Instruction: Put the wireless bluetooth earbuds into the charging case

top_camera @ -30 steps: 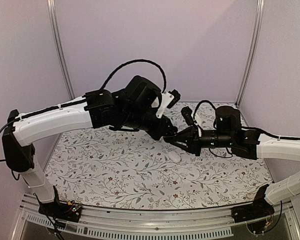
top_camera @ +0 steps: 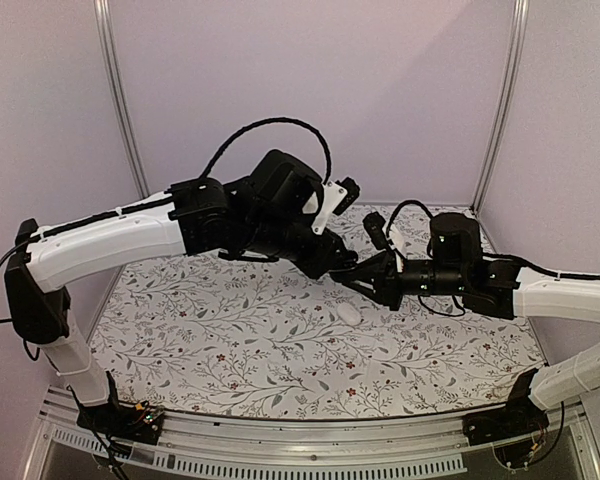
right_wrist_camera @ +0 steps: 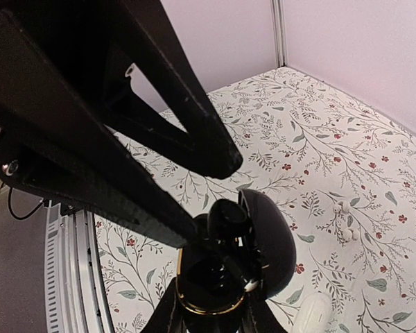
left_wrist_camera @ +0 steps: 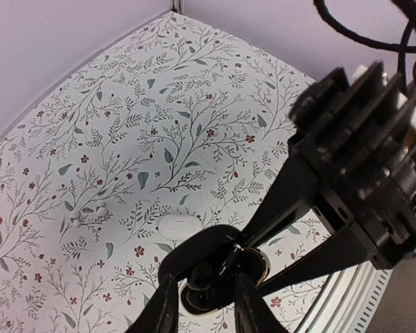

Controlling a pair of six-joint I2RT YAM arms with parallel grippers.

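Note:
The black charging case (right_wrist_camera: pixel 274 243), lid raised and gold-rimmed, is held up between my grippers, with my right gripper shut on it. A dark earbud (right_wrist_camera: pixel 227 218) shows at the case's opening; how deeply it sits is unclear. My left gripper (top_camera: pixel 330 260) is right at the case from the left. In the right wrist view its fingers reach over the opening, one low beside the earbud; they stand part open, and whether they touch the earbud cannot be told.
A white oval object (left_wrist_camera: pixel 179 226) lies on the floral mat below the case. Small white pieces (left_wrist_camera: pixel 90 214) lie farther off. The front of the mat is clear; pale walls enclose the back and sides.
Both arms are almost still; at most a very slight shift shows where the grippers meet in the top view.

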